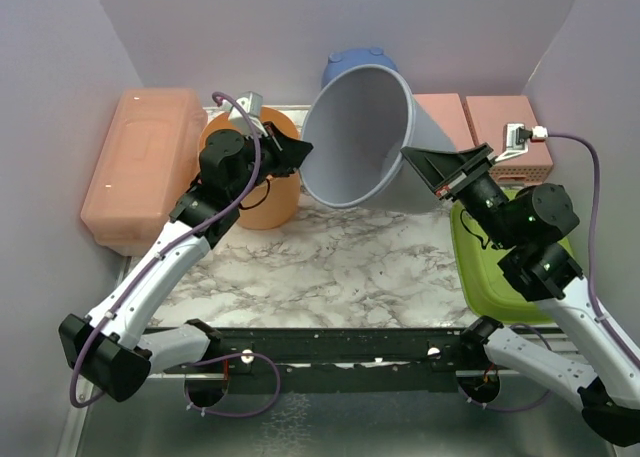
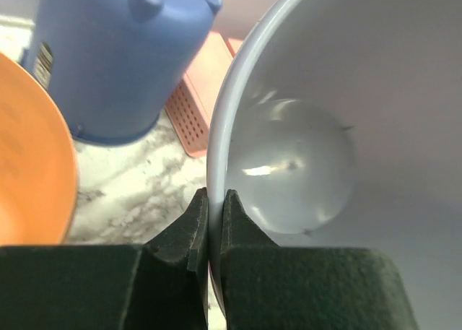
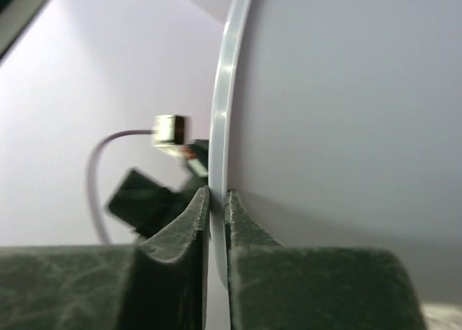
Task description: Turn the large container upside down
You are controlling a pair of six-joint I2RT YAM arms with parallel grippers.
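Observation:
The large grey container (image 1: 430,167) hangs tilted on its side above the marble worktop, opening toward front-left in the top view. My left gripper (image 1: 300,149) is shut on its left rim; in the left wrist view that rim (image 2: 229,106) runs between the fingers, with the glossy inner base behind. My right gripper (image 1: 420,167) is at the opposite rim. In the right wrist view the rim (image 3: 220,128) runs between its fingertips, which look nearly closed on it; whether they grip cannot be told.
An orange bin (image 1: 265,212) stands behind my left gripper, a blue container (image 1: 350,62) at the back, pink boxes (image 1: 500,117) back right, a green tray (image 1: 480,277) at right and a peach box (image 1: 135,177) at left. The front worktop (image 1: 330,277) is clear.

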